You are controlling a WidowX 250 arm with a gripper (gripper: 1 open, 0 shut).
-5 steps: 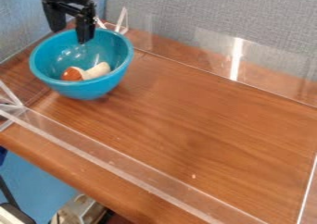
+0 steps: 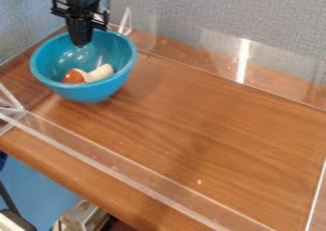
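A teal bowl point(image 2: 90, 90) sits at the left of the wooden table, holding a reddish-orange round item point(image 2: 74, 76) and a pale cream piece point(image 2: 99, 73). My black gripper point(image 2: 80, 39) hangs over the back part of the bowl, its lower end at about rim height. It looks shut, and I see nothing held between its fingers.
The wooden table point(image 2: 216, 130) is clear to the right of the bowl. Clear plastic edging point(image 2: 152, 187) runs along its sides, with a grey textured wall point(image 2: 230, 15) behind. A metal fixture point(image 2: 79, 216) is below the front left.
My gripper has shifted to the right from the back left, over the bowl. The bowl and its contents look unmoved.
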